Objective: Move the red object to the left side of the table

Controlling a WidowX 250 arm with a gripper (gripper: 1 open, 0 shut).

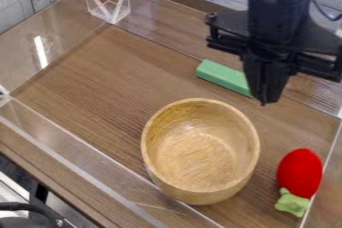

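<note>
The red object (301, 173), rounded with a pale green end, lies on the table at the front right, just right of the wooden bowl. My gripper (263, 96) hangs high over the back right of the table, up and to the left of the red object and well apart from it. The dark gripper body hides most of its own fingers, so whether they are open or shut is unclear. Nothing shows held beneath it.
A wide wooden bowl (159, 130) stands empty at the front centre. Behind it lies a green block (221, 74), partly covered by the gripper. A clear V-shaped stand (110, 8) is at the back left. The table's left and middle are otherwise bare.
</note>
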